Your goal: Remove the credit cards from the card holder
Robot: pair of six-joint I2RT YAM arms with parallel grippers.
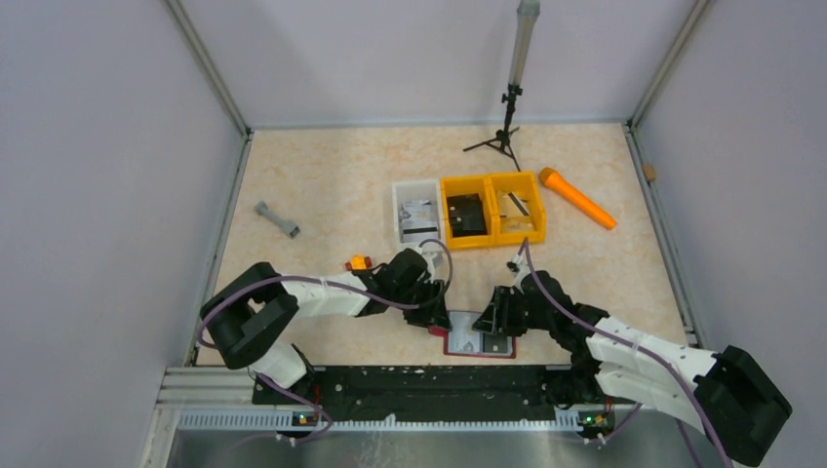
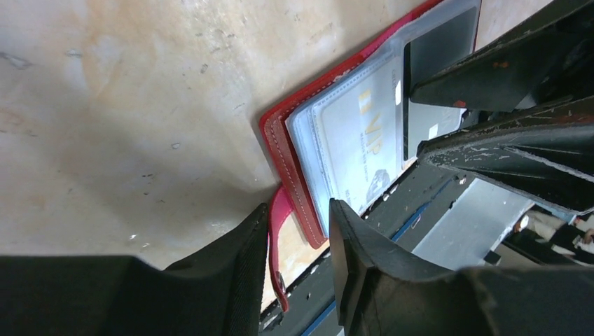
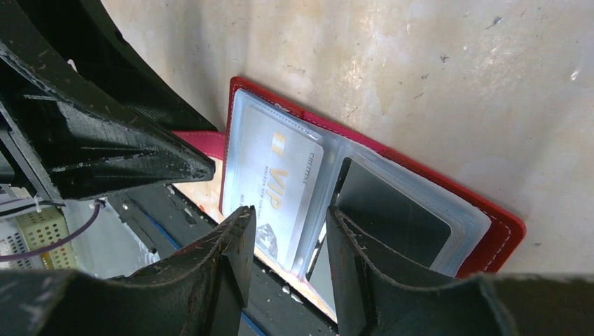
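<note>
A red card holder [image 2: 294,182] lies open on the table near its front edge, with clear sleeves holding a white VIP card [image 3: 273,182] and a dark card [image 3: 389,217]. Its red strap [image 2: 277,217] sticks out at the left end. My left gripper is at that end, part open around the strap area; whether it touches it is unclear. My right gripper hangs over the sleeves, fingertips parted above the boundary between the two cards.
Behind are a white bin [image 1: 417,200] and a yellow two-part bin [image 1: 492,183], a toy [image 1: 357,262], an orange microphone [image 1: 577,198], a grey object [image 1: 276,218] and a tripod [image 1: 505,136].
</note>
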